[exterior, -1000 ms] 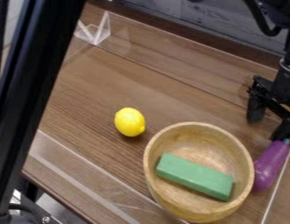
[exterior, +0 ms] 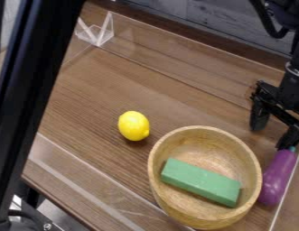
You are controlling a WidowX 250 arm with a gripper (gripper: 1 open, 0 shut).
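Observation:
My black gripper point(exterior: 274, 127) is at the right edge of the view, low over the table, its fingers pointing down just above a purple eggplant point(exterior: 277, 179). Whether it touches the eggplant or holds it is hard to tell. A wooden bowl point(exterior: 170, 150) stands at the bottom centre with a green block point(exterior: 200, 180) lying in it. A yellow lemon point(exterior: 134, 125) lies on the table left of the bowl.
The wooden table point(exterior: 139, 72) is clear across its middle and back. A white wire-like object point(exterior: 94, 32) is at the back left. A dark post runs down the left side, and a grey wall borders the back.
The gripper has shifted very slightly down and to the left, and the eggplant appears nudged slightly with it. The bowl, block and lemon have not moved.

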